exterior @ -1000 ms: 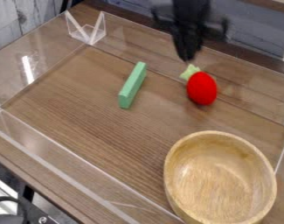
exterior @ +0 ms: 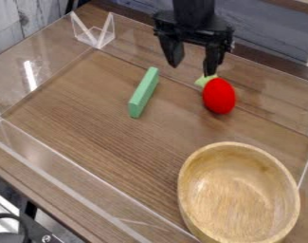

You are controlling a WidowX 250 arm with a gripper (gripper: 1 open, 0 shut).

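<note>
My dark gripper (exterior: 193,55) is at the top centre, open, its two fingers pointing down just above and left of a red oval object (exterior: 218,95). A small pale green object (exterior: 205,83) lies partly behind the red one. A long mint green bar (exterior: 142,93) lies on the wooden table to the left.
A large empty wooden bowl (exterior: 239,195) fills the lower right. A clear plastic holder (exterior: 93,28) stands at the top left. The left and middle of the table (exterior: 86,142) are mostly bare. A black cable runs at the bottom left corner.
The gripper has come down into fuller view from the top edge, nearer the red and pale green objects. The objects on the table have not moved.
</note>
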